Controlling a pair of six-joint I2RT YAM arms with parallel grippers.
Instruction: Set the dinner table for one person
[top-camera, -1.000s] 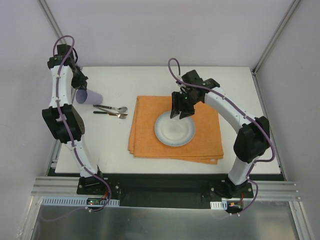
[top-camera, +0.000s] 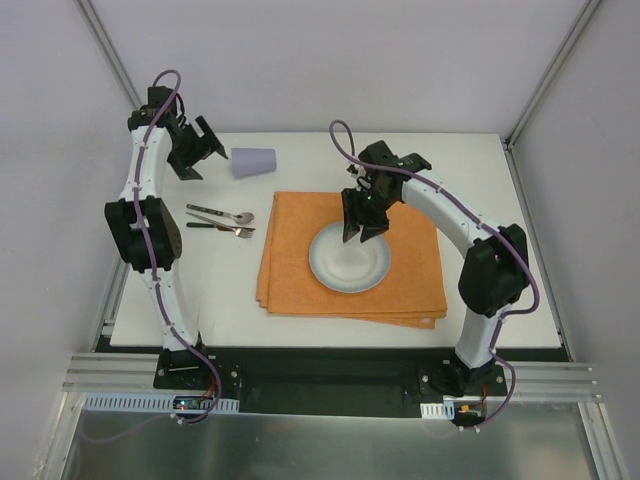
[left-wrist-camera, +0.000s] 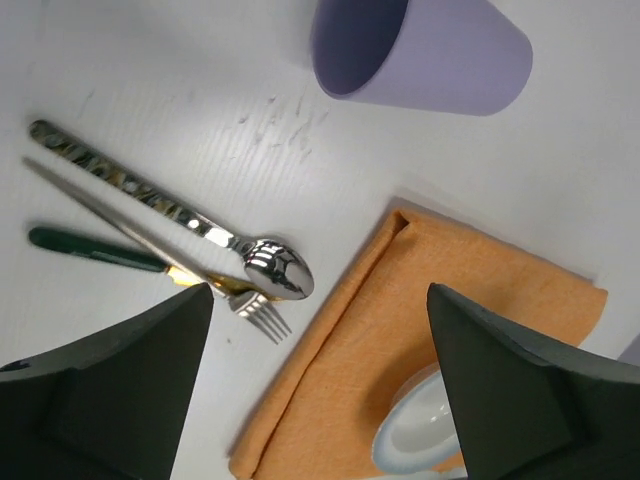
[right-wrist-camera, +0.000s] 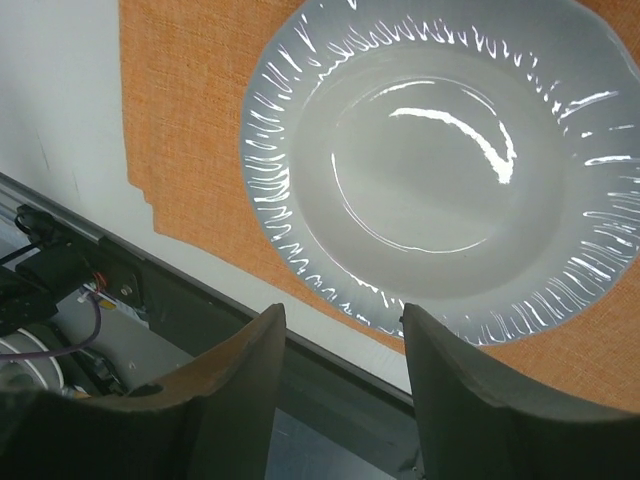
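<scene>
A purple cup (top-camera: 253, 162) lies on its side at the back left, its mouth toward my left gripper (top-camera: 204, 155). That gripper is open just left of the cup, apart from it, with nothing between its fingers. The grey-white plate (right-wrist-camera: 420, 160) rests on the orange placemat (top-camera: 290, 290). Over the plate's far part hovers my right gripper (top-camera: 362, 236), part open and empty, its fingertips (right-wrist-camera: 268, 325) spaced apart. Left of the mat lie a spoon (left-wrist-camera: 278, 268), a fork (left-wrist-camera: 262, 312) and a dark-green-handled knife (left-wrist-camera: 95, 247), close together and overlapping.
Bare white table (top-camera: 220, 310) shows at the front left, and more is clear behind the mat and at the back right. Grey walls close in the left, right and back sides.
The cup has shifted to the right and slightly back, away from the left edge. My left gripper has moved right and opened wider. The right arm moved only slightly; plate and cutlery stayed put.
</scene>
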